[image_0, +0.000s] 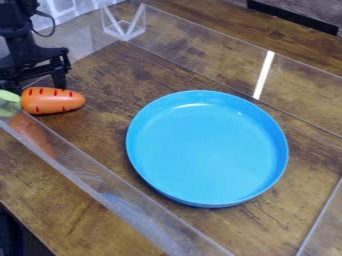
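An orange toy carrot (51, 101) with dark stripes and a pale green top lies on the wooden table at the left. My black gripper (30, 72) is at the left edge, just above and behind the carrot. Whether its fingers are open or shut is unclear. A round blue plate (207, 148) sits at the centre right.
Clear plastic walls border the scene, one running diagonally at the lower left (107, 195), another at the upper right. A white strip (263, 75) is at the back right. The wooden table (134, 70) between carrot and plate is bare.
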